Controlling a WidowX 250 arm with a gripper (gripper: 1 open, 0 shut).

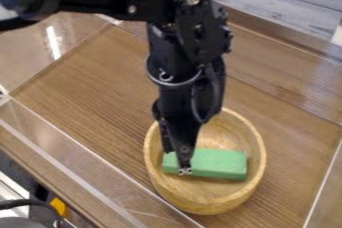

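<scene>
A wooden bowl (pixel 241 131) sits on the table toward the lower right, with a green rectangular block (pixel 219 165) lying inside it. My black gripper (pixel 183 166) reaches down from the top of the view to the left part of the block, its tip low over or at the block's upper face. It is shut, and nothing shows between its fingers; whether it touches the block I cannot tell.
The wooden table (pixel 87 87) is clear to the left and behind the bowl. A clear edge strip runs along the lower left, with dark cables beyond it. A pale plank wall stands at the back right.
</scene>
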